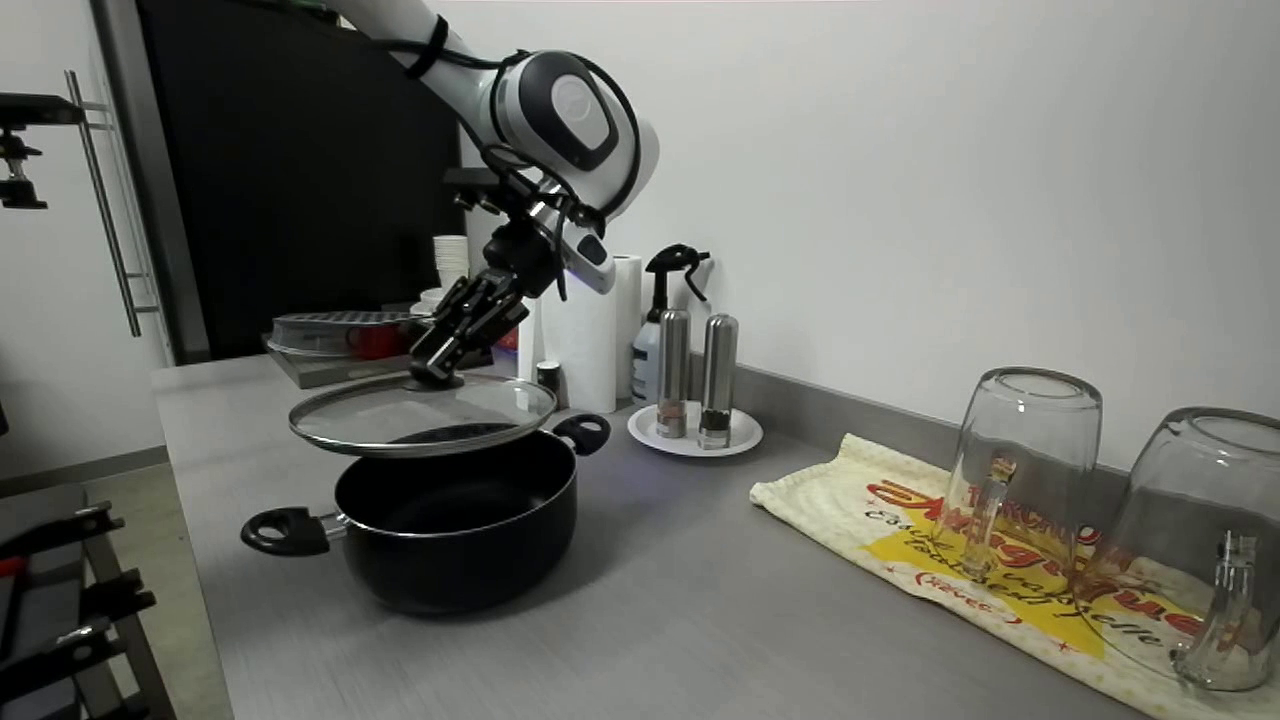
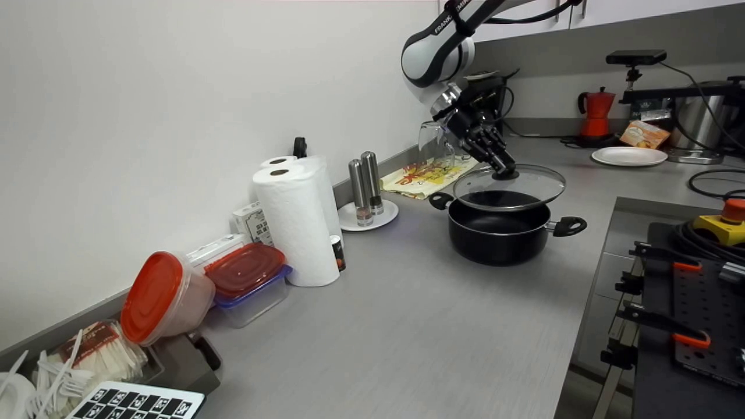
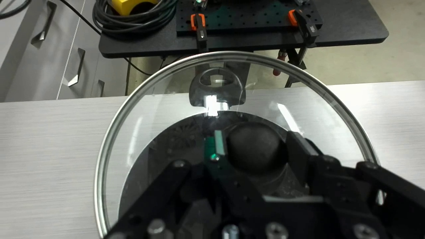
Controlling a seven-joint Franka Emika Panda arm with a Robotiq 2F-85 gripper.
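A glass lid (image 1: 420, 414) with a metal rim hangs above the black pot (image 1: 462, 552), apart from the pot's rim and tilted a little. In exterior view 1 it sits off toward the back of the opening. My gripper (image 1: 434, 360) is shut on the lid's black knob (image 3: 255, 147), which shows between the fingers in the wrist view. Through the glass, the pot's dark inside and one side handle (image 3: 217, 87) are visible there. Exterior view 2 has the lid (image 2: 510, 187) over the pot (image 2: 499, 237), its front opening uncovered.
A white plate (image 1: 746, 438) with two metal mills stands right of the pot, near paper towel rolls (image 2: 300, 223). Glass mugs (image 1: 1026, 480) rest upside down on a printed cloth (image 1: 828, 492). The counter in front of the paper towel rolls is clear.
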